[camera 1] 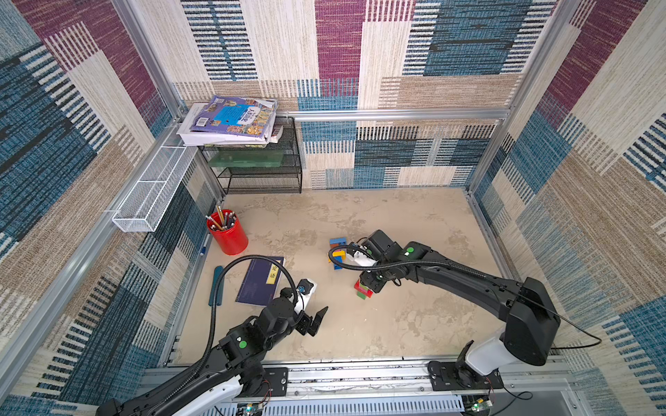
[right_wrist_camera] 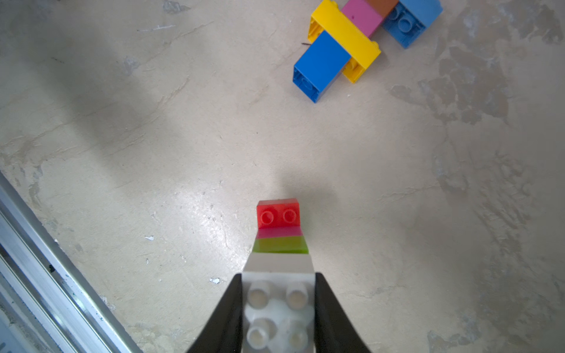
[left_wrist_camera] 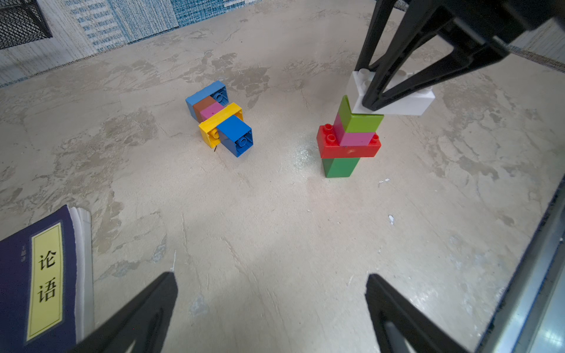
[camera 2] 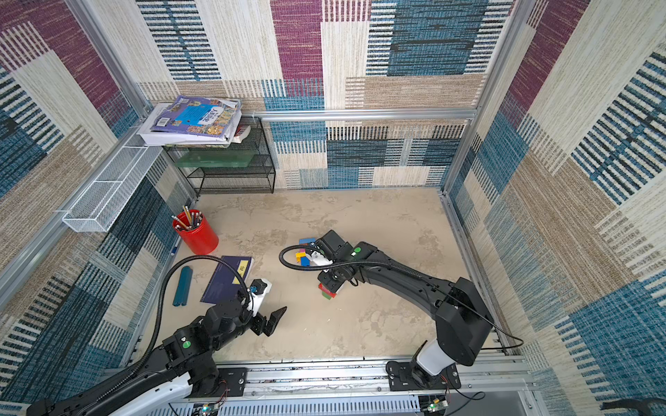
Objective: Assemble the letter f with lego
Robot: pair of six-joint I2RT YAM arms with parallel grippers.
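A stack of green (left_wrist_camera: 339, 167), red (left_wrist_camera: 348, 150), pink (left_wrist_camera: 355, 137) and lime (left_wrist_camera: 362, 122) bricks stands on the table. My right gripper is shut on a white brick (left_wrist_camera: 406, 106) on the top of the stack. Behind and left, in the left wrist view, a group of blue (left_wrist_camera: 235, 134), yellow (left_wrist_camera: 213, 122), pink, brown and light-blue bricks lies on the table. My left gripper is open and empty, low at the front left.
A navy book (camera 1: 256, 284), teal case (camera 1: 216, 291) and red pencil cup (camera 1: 229, 235) sit at the left; a wire rack (camera 1: 260, 180) stands at the back. The table's back and right (camera 1: 430, 208) are otherwise clear.
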